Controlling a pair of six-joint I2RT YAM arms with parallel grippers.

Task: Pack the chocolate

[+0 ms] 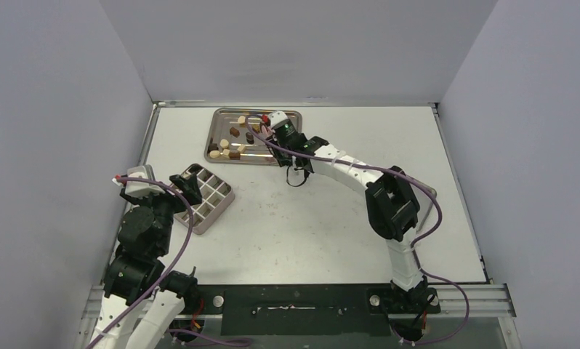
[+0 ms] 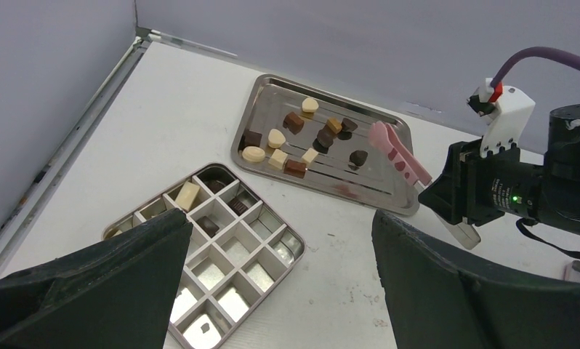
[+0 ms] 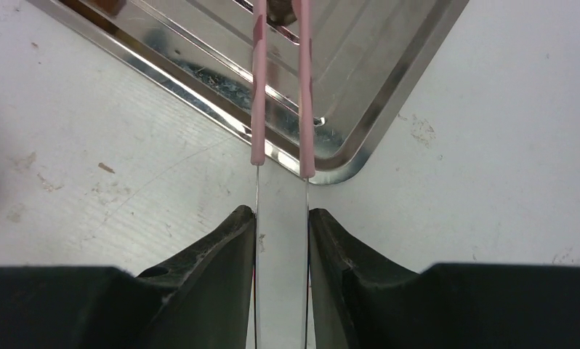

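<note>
Assorted white and brown chocolates sit on the steel tray (image 1: 222,134) at the back. In the left wrist view the compartment box (image 2: 236,251) has a few pieces in its rear compartments and several empty ones. My left gripper is open and empty above the box's near side. My right gripper holds pink-tipped tongs over the tray's right part, the tongs part open; a dark chocolate (image 3: 280,13) shows at or between the tips, and whether it is held I cannot tell.
A second tray (image 1: 428,192) lies at the right, partly under the right arm. The table's middle (image 1: 301,233) is clear. Walls border the sides and back.
</note>
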